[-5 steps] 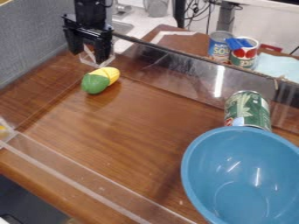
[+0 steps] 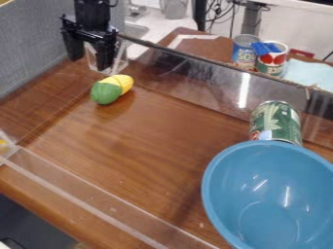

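Observation:
My black gripper (image 2: pixel 92 51) hangs at the top left, open, above and behind a green and yellow object (image 2: pixel 109 89) that lies on the wooden floor of the enclosure; its fingertips are small and dark. A green can (image 2: pixel 275 123) stands at the right, behind a large blue bowl (image 2: pixel 274 196).
Clear walls ring the wooden surface (image 2: pixel 143 165), with a grey panel (image 2: pixel 29 53) at the left. Outside at the back stand two cans (image 2: pixel 243 52) by a pale blue cloth (image 2: pixel 309 74). The middle and lower left of the surface are clear.
My gripper has shifted slightly left over the last second. The objects on the surface have not moved.

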